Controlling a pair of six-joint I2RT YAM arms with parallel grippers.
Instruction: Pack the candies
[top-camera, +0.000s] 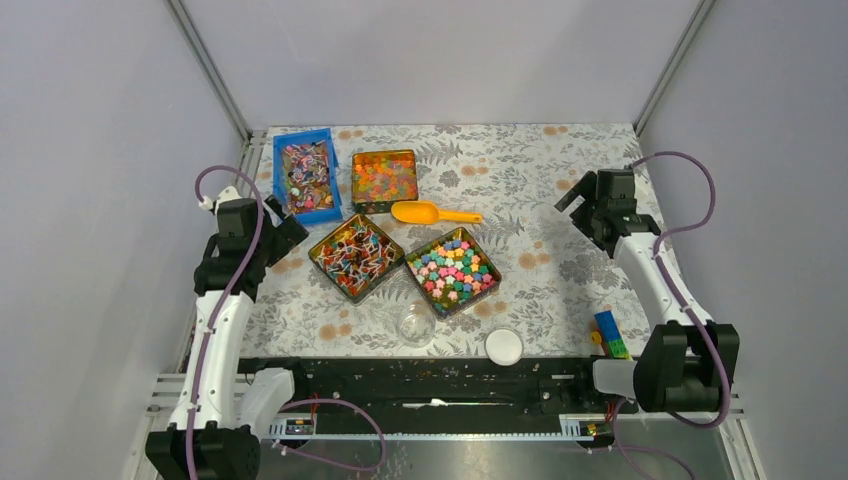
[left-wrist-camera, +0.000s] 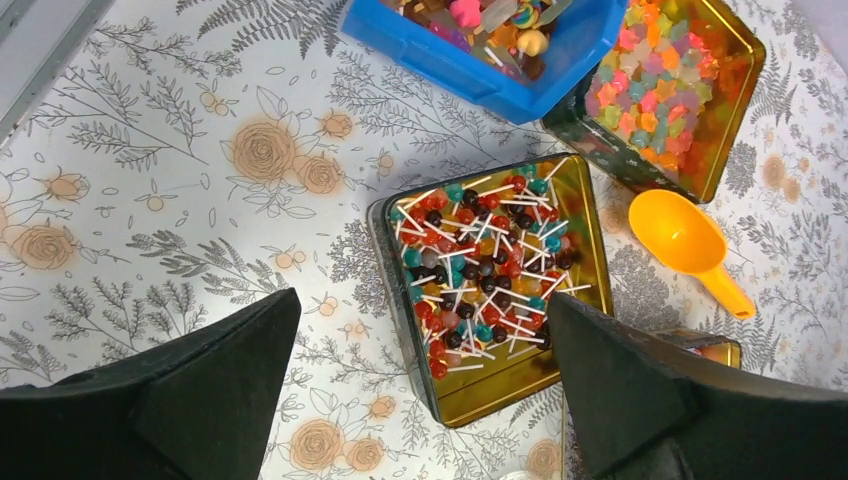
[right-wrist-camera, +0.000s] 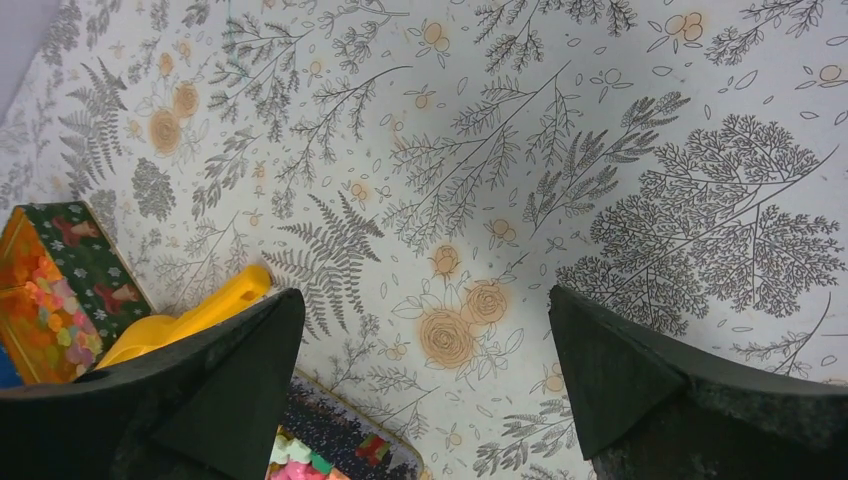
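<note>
Both grippers are open and empty, my left gripper above the cloth left of the lollipop tin and my right gripper over bare cloth at the right. The square tin of lollipops (top-camera: 357, 258) sits in the middle left. Right of it lies a tin of colourful star-shaped candies (top-camera: 453, 270). A third tin, with gummy candies (top-camera: 384, 178), stands behind. In the blue tray (top-camera: 307, 175) at the back left are mixed candies. A yellow scoop (top-camera: 434, 212) rests between the tins, empty in the left wrist view. Near the front edge are a clear round jar (top-camera: 416, 325) and a white lid (top-camera: 504, 347).
A blue and green object (top-camera: 611, 334) lies at the front right corner of the table. The patterned cloth (top-camera: 540, 240) is clear between the star candies and my right arm. Tins and tray stand close together on the left half.
</note>
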